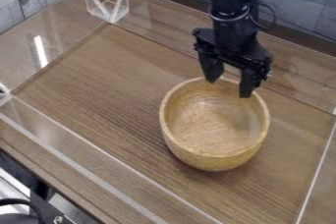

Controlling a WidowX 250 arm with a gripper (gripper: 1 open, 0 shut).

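A black robot arm reaches down from the top of the camera view, its gripper (230, 76) open above the far side of a large tan bowl (213, 140). Its two dark fingers point down over the far part of the bowl, and nothing shows between them. The bowl looks empty.
The wooden table (79, 90) is mostly bare, with free room to the left and front of the bowl. A small white wire-like object (108, 7) stands at the back left. Dark cables lie at the lower left corner and behind the arm at the top.
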